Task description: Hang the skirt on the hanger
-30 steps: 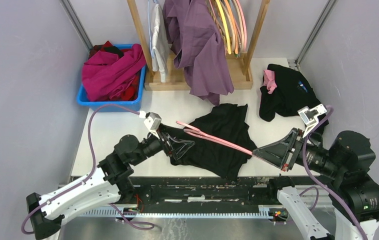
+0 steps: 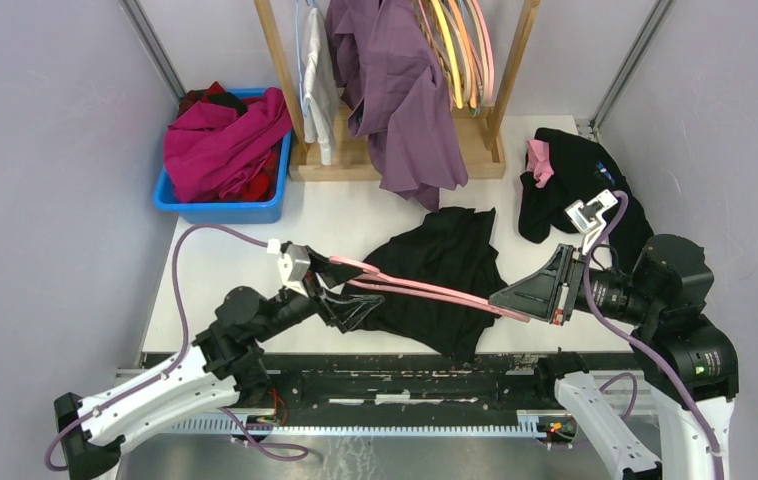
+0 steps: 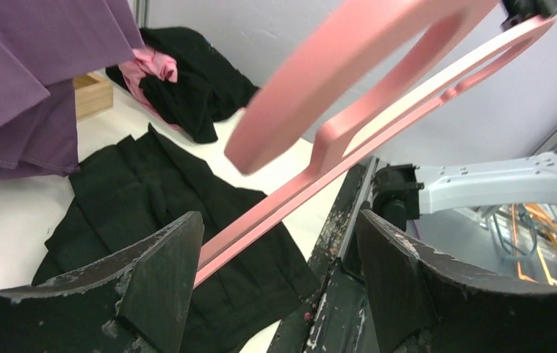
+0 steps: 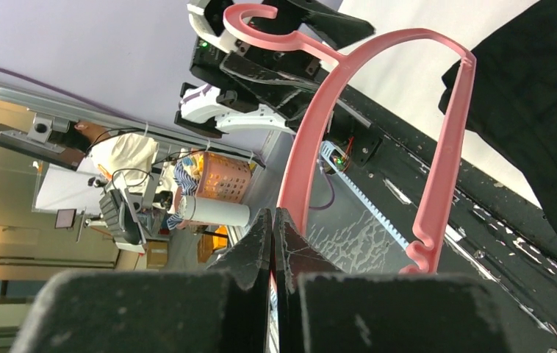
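Observation:
A pink hanger (image 2: 420,288) hangs above the table, with my right gripper (image 2: 495,299) shut on one of its arms. The right wrist view shows the hanger's hook (image 4: 246,33) and curved shoulders pointing away from the right fingers. My left gripper (image 2: 369,287) is beside the hook end, its fingers apart. Between those fingers the left wrist view shows the hanger (image 3: 283,206) crossing just beyond them, not clasped. Beneath, the black skirt (image 2: 440,265) lies spread on the white table, partly covered by the hanger and left gripper in the top view.
A wooden rack (image 2: 500,80) at the back holds purple cloth (image 2: 395,90) and several hangers (image 2: 465,50). At the left stands a blue basket (image 2: 225,212) of clothes. More black clothing (image 2: 565,170) lies at the right. Some bare table (image 2: 235,290) shows left of the skirt.
The right gripper has drawn left and up with the hanger, which has turned to show more of its width. The left gripper shifted slightly left.

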